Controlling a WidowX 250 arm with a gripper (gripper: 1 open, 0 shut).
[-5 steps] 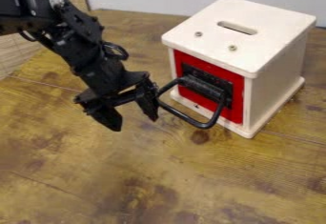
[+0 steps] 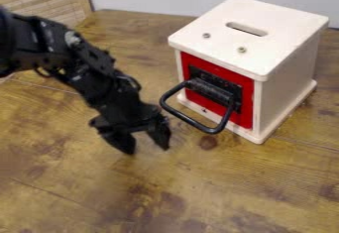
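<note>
A white wooden box (image 2: 284, 98) with a red front stands at the right, with a slot in its top and a black latch plate on the front. A black looped handle (image 2: 199, 120) sticks out low from that front. My black gripper (image 2: 139, 138) hangs just left of the handle, low over the table, open with nothing seen between its fingers; it is somewhat blurred.
The wooden table (image 2: 199, 197) is clear in front and at the lower right. A light wooden board edge shows at the upper left.
My arm and gripper have moved down, away from the handle. The box and handle look unchanged.
</note>
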